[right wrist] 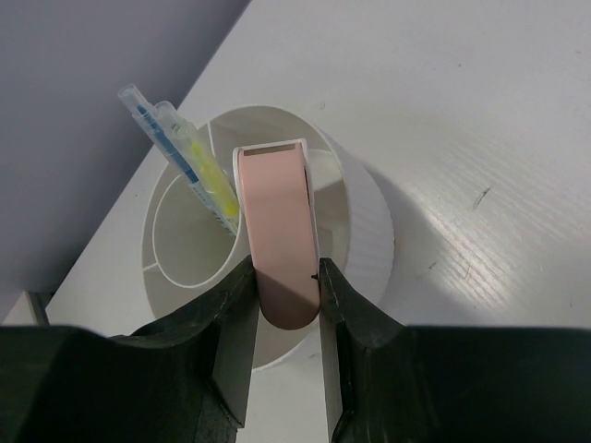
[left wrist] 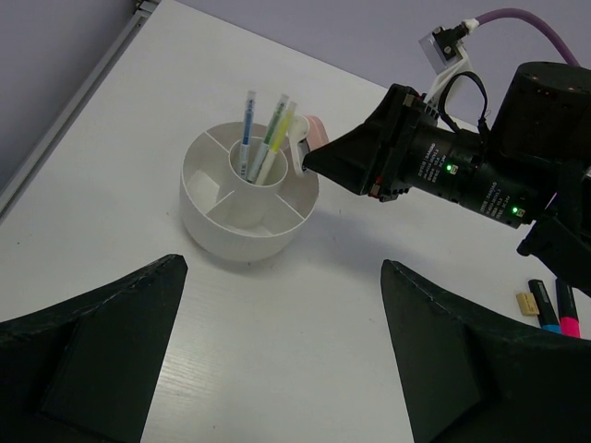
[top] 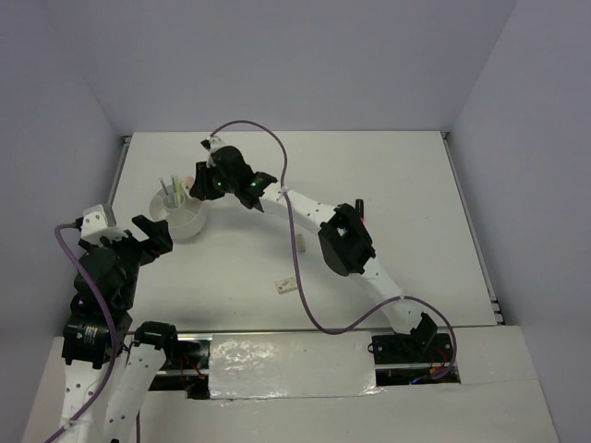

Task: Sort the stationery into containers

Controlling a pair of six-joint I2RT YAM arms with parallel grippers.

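Observation:
At the table's back left stands a white round container (left wrist: 238, 242), split into compartments around a central cup. Several pens stand in that cup, among them a blue one (left wrist: 247, 138) and a yellow one (left wrist: 281, 138). My right gripper is shut on a pink and white block-like item (right wrist: 277, 212). The item is tilted over an outer compartment beside the cup, its lower end within the rim in the left wrist view. Whether it touches the bottom is hidden. My left gripper is open and empty, in front of the container.
A pale block (top: 287, 285) lies on the front middle of the table, and another small block (top: 300, 243) lies behind it. Dark markers (left wrist: 567, 309) lie to the right, partly hidden by the right arm. Free table surrounds the container's front.

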